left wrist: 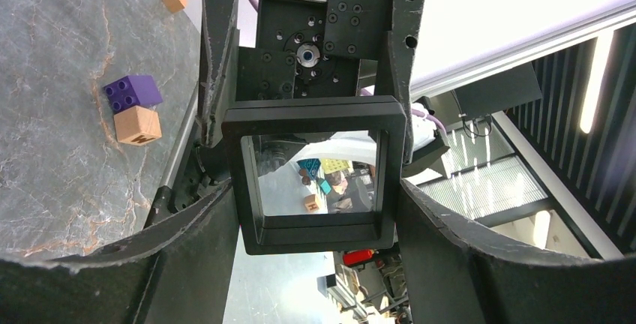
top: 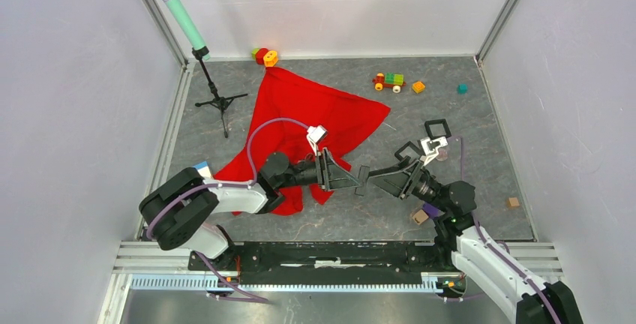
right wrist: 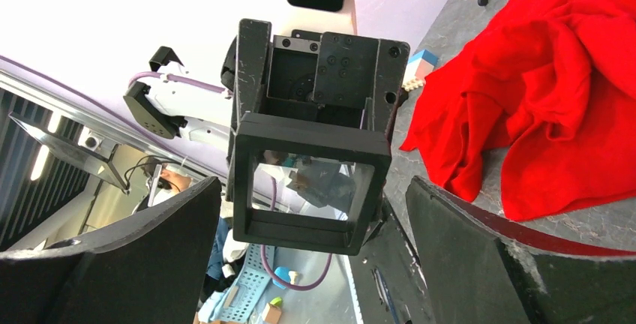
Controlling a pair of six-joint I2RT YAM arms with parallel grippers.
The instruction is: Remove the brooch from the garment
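A black square frame with an open middle hangs upright between my two grippers. My left gripper is shut on it, its fingers against the frame's two sides. From the right, my right gripper faces the same frame and stands open; one finger is clearly apart from the frame's side. The red garment lies crumpled on the floor, partly beneath my left arm. I cannot make out a brooch on its visible cloth.
Two more black square frames, a far one and a nearer one, lie beside my right gripper. A purple block and a wooden block sit below. A tripod stands left; a toy train is at the back.
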